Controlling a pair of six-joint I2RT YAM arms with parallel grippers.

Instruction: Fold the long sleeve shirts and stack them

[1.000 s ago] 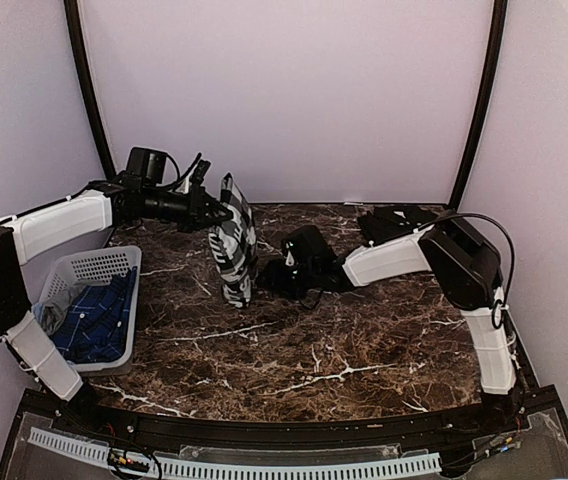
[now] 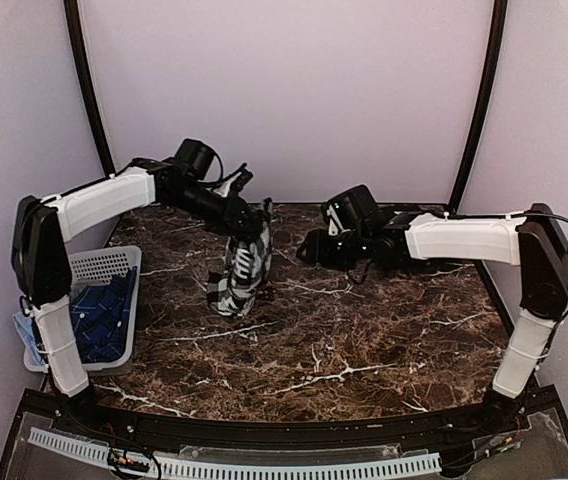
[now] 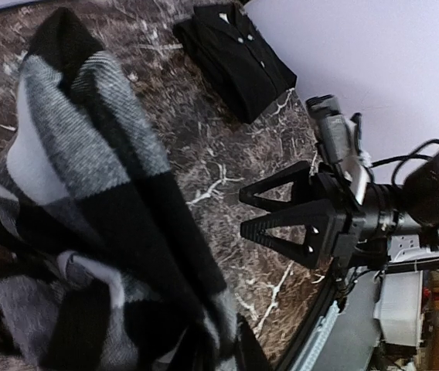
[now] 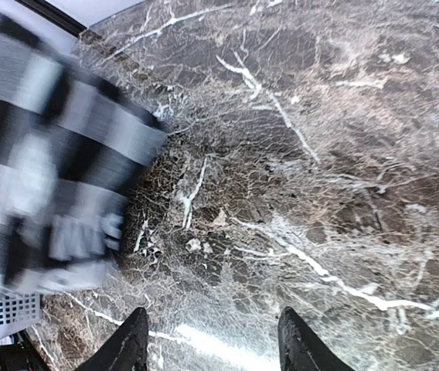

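Note:
A black, grey and white checked shirt (image 2: 248, 265) hangs bunched from my left gripper (image 2: 248, 212), its lower end at the table. In the left wrist view the shirt (image 3: 103, 178) fills the left side, and its folds largely cover the fingertips, which are closed on it. To the right, my right gripper (image 2: 309, 250) stands apart from the cloth, fingers spread and empty; the right wrist view shows bare table between its fingers. A neatly folded black shirt (image 3: 235, 58) lies at the back right, mostly behind the right arm in the top view.
At the left stands a white basket (image 2: 132, 300) holding a blue patterned shirt (image 2: 102, 320) and some lighter cloth (image 2: 26, 335), partly behind the left arm. The middle and front of the marbled table (image 2: 294, 350) are clear.
My left gripper has moved right, and the checked shirt has come along, its lower end now bent on the table. The right gripper has drawn back to the right and away from the shirt.

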